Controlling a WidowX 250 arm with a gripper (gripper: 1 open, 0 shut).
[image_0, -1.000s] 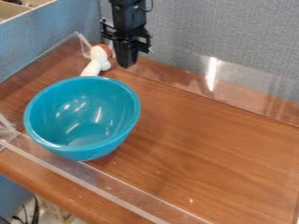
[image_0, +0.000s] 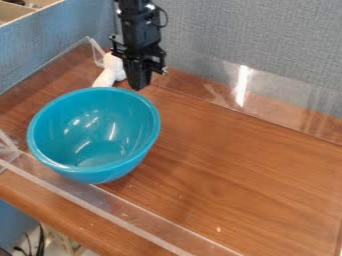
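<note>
A large teal bowl (image_0: 94, 134) sits on the wooden table at the left. Behind it, at the back left, is a small white object (image_0: 108, 70), partly hidden. My black gripper (image_0: 144, 72) hangs just to the right of that white object, above the back of the table. Its fingertips are small and dark, and nothing clear shows between them; it looks shut.
The wooden table (image_0: 234, 180) is bare across the middle and right. Clear plastic edging runs along its back and front left. A grey fabric wall (image_0: 254, 40) stands behind, with a blue panel at the left.
My gripper has shifted slightly and now sits a little lower beside the white object. The bowl has not moved.
</note>
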